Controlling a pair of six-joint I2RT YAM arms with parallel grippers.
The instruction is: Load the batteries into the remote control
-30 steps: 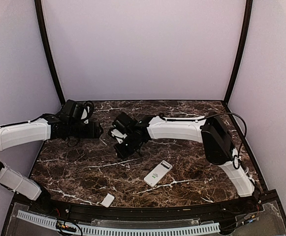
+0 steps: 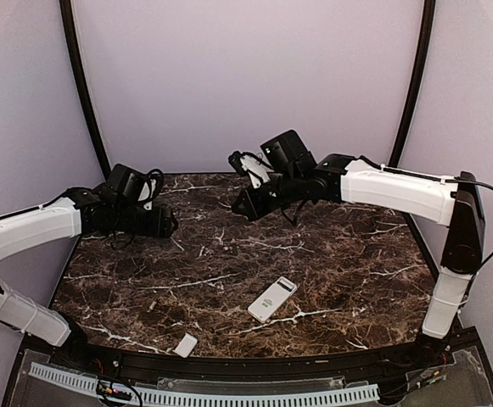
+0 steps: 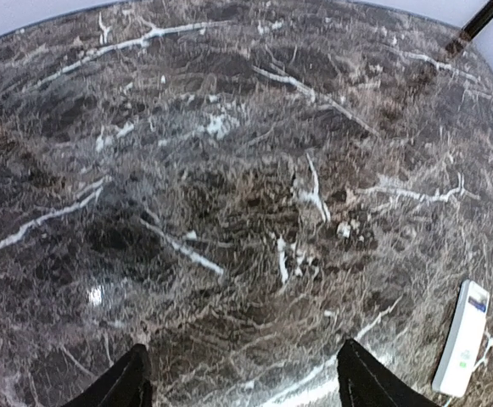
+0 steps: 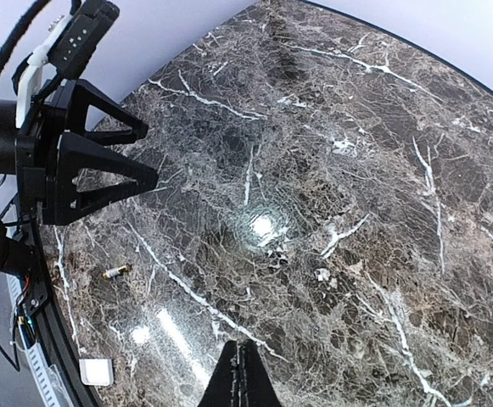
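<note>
The white remote control point(image 2: 273, 299) lies on the marble table, front of centre, and shows at the right edge of the left wrist view point(image 3: 462, 339). One small battery point(image 4: 116, 271) lies on the table at the left, seen in the right wrist view and as a speck in the top view point(image 2: 153, 305). A small white piece, perhaps the cover point(image 2: 186, 345), lies near the front edge. My left gripper hangs above the table at the left, fingers apart and empty. My right gripper is shut above the back middle; nothing shows between its fingertips.
The dark marble tabletop point(image 2: 339, 280) is mostly bare, especially at the back and right. Along the front runs a dark rail point(image 2: 254, 366) with a slotted white strip point(image 2: 229, 398) below it. White walls point(image 2: 254, 85) enclose the back and sides.
My right gripper has moved back and to the right, away from the left one. Remote and white piece have stayed put.
</note>
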